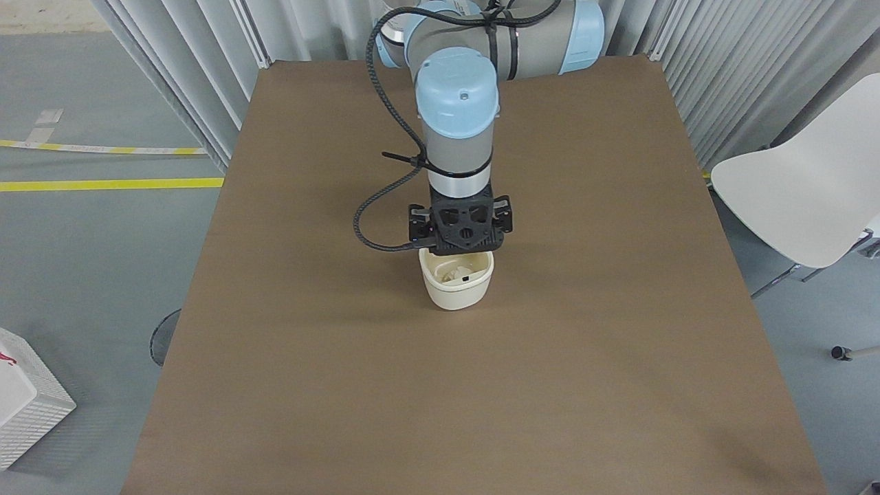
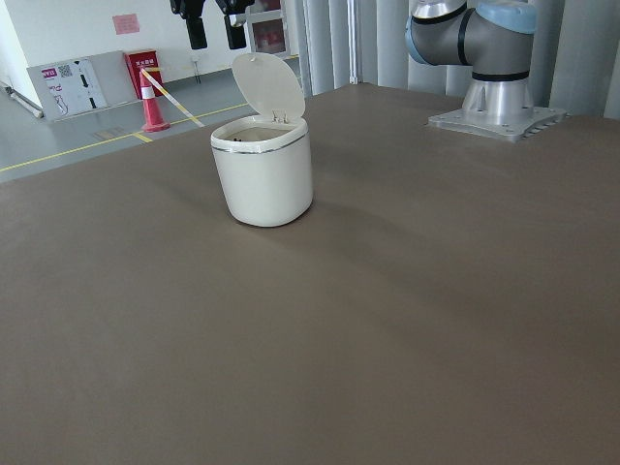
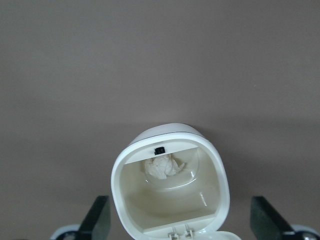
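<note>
A small cream bin (image 1: 456,293) stands on the brown table (image 1: 462,388), its lid (image 2: 271,82) raised, as the left view shows. A crumpled white tissue (image 3: 162,167) lies inside it on the bottom. My gripper (image 2: 217,34) is above the bin, open, with empty space between its fingers in the left and wrist views. In the front view the gripper body (image 1: 460,223) hides the lid.
The table is otherwise clear around the bin. The arm base (image 2: 496,124) stands at the back. Off the table are a white chair (image 1: 800,181) at the right and a white box (image 1: 25,396) at the left.
</note>
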